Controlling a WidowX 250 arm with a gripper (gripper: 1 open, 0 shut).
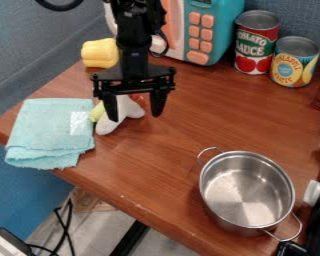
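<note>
My black gripper [133, 108] hangs open over a small group of objects on the wooden table, its fingers around a white plush-looking item [107, 122]. A yellow piece [96, 113] shows beside it, partly hidden by the gripper. A folded light-blue cloth [45, 135] lies just left of them, and a steel pot [247, 190] stands at the lower right.
A yellow object [99, 53] is at the back left. A teal toy microwave [200, 30], a tomato sauce can [255, 45] and another can [295, 63] line the back. The middle of the table is clear.
</note>
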